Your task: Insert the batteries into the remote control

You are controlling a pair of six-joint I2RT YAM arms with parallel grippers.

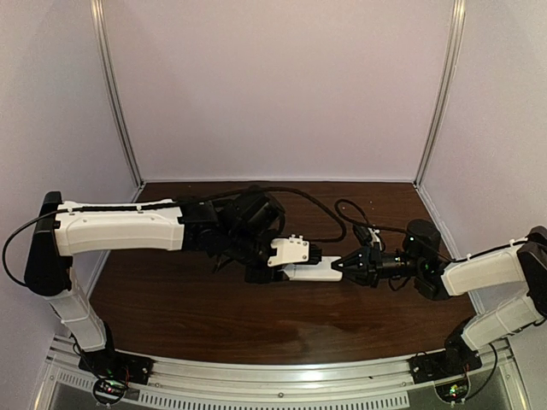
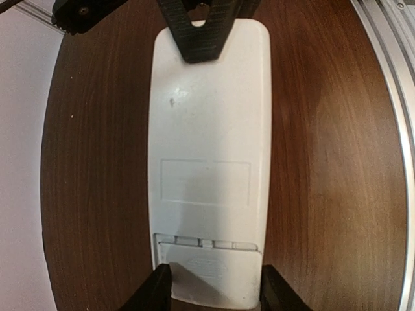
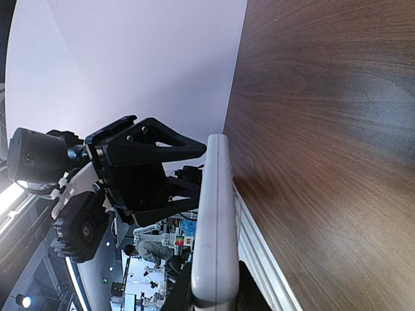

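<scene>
A white remote control is held between both grippers over the table. Its back faces the left wrist camera, with the battery cover slid partly off at the end by my left gripper, whose fingers are shut on it. My right gripper is shut on the other end, its dark fingers across the top of the remote in the left wrist view. The right wrist view shows the remote edge-on. I see no batteries; the inside of the compartment is hidden.
The brown tabletop is otherwise bare where visible, enclosed by white walls and an aluminium rail at the front. Cables loop above both arms.
</scene>
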